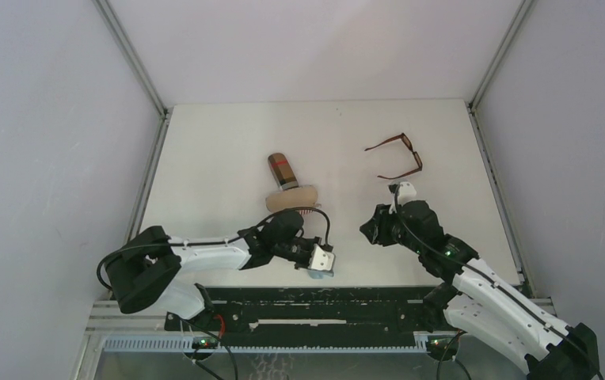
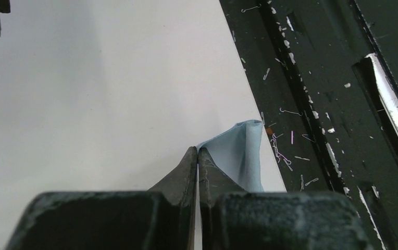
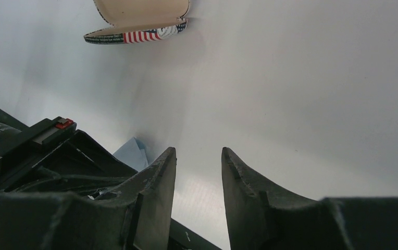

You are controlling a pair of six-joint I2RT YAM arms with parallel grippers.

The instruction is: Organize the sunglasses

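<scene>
Brown sunglasses (image 1: 414,158) lie with temples unfolded at the back right of the white board. An open glasses case (image 1: 290,198), brown with a flag-patterned edge, lies near the middle, also seen at the top of the right wrist view as the case (image 3: 134,37). A light-blue cloth (image 2: 233,156) lies at the front edge; my left gripper is shut at its corner, and whether fabric is between the tips I cannot tell. My right gripper is part open above bare board right of the left arm, nothing between its fingers.
The board (image 1: 220,142) is clear at the back left and between the case and the sunglasses. A dark rail (image 2: 327,78) with small bits of debris runs along the front edge.
</scene>
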